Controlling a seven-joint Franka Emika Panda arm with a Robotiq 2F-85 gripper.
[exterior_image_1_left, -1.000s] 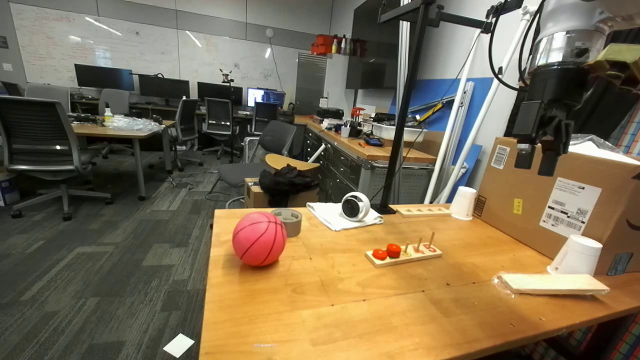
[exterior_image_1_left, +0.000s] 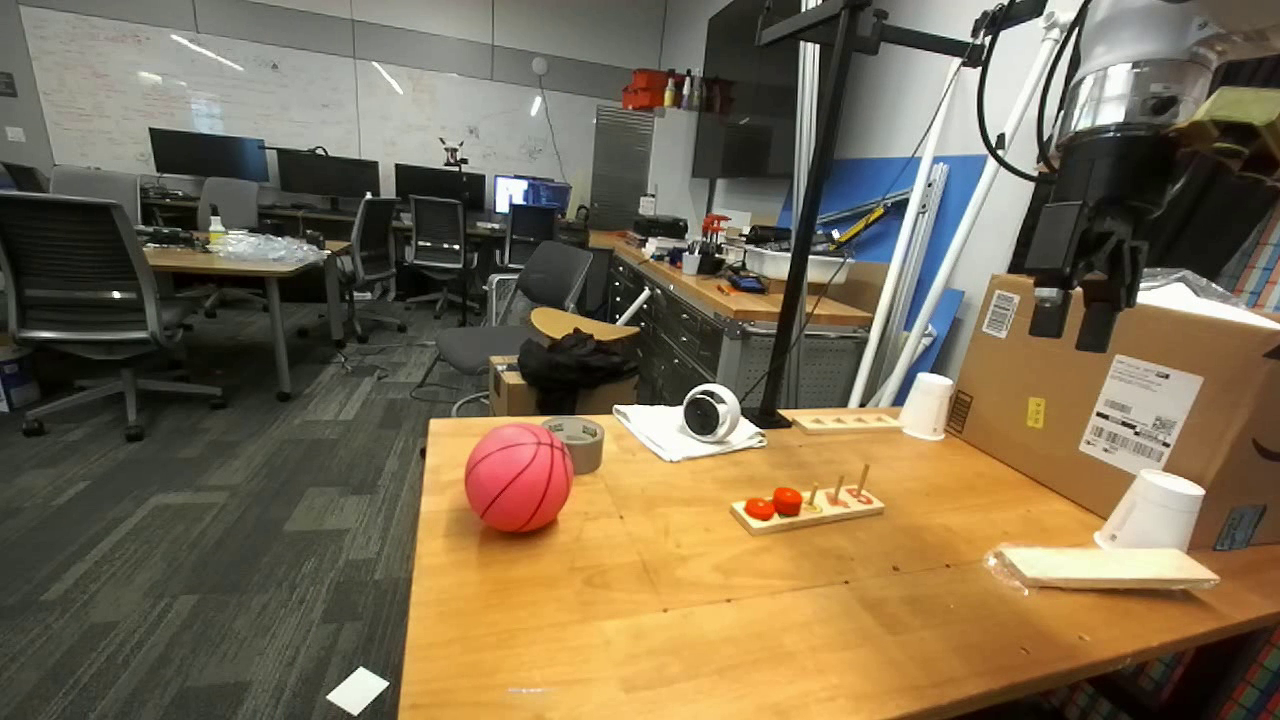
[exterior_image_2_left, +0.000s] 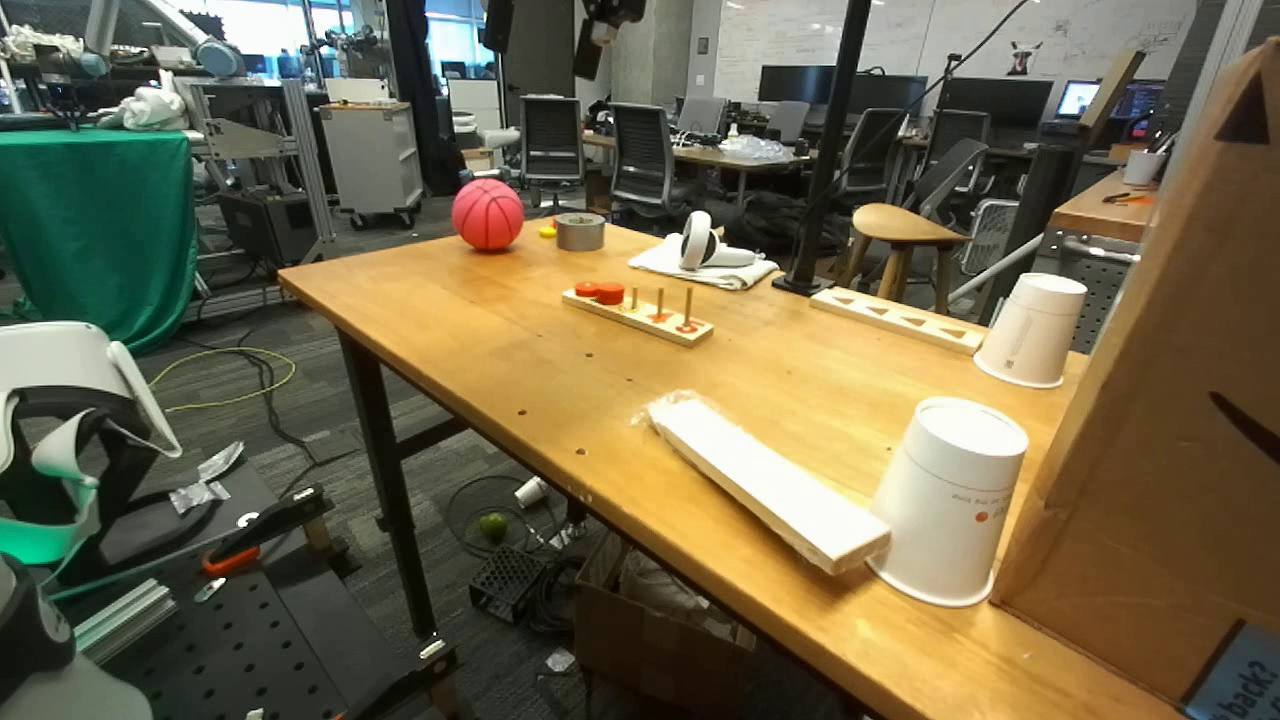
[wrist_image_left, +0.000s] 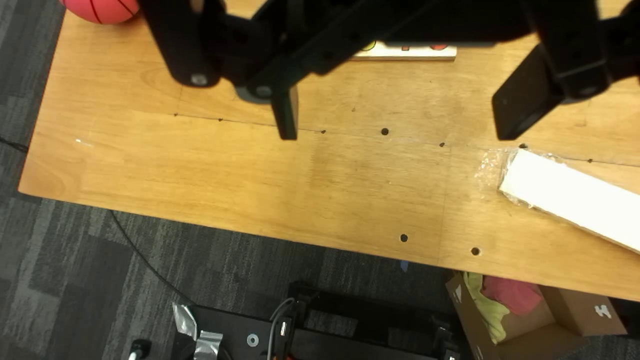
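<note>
High above the wooden table, my gripper stands open, its two fingertips wide apart with only bare tabletop visible far below between them. The wooden peg board (exterior_image_1_left: 810, 510) lies mid-table with red rings (exterior_image_1_left: 787, 500) at one end and bare pegs at the other. At the table's far left corner rests a pink basketball (exterior_image_1_left: 518, 478), beside a roll of grey tape (exterior_image_2_left: 581, 232). A plastic-wrapped pale wooden block (wrist_image_left: 573, 195) lies near the table edge, right of my fingers in the wrist view. My gripper touches none of these.
Two upturned white cups (exterior_image_2_left: 951, 502) (exterior_image_2_left: 1034, 330) stand near a large cardboard box (exterior_image_1_left: 1110, 408). A slotted wooden board (exterior_image_2_left: 897, 318), a white cloth (exterior_image_1_left: 685, 433) with a white headset-like device (exterior_image_1_left: 710, 413), and a black post (exterior_image_1_left: 806, 228) line the back. The front left tabletop is clear.
</note>
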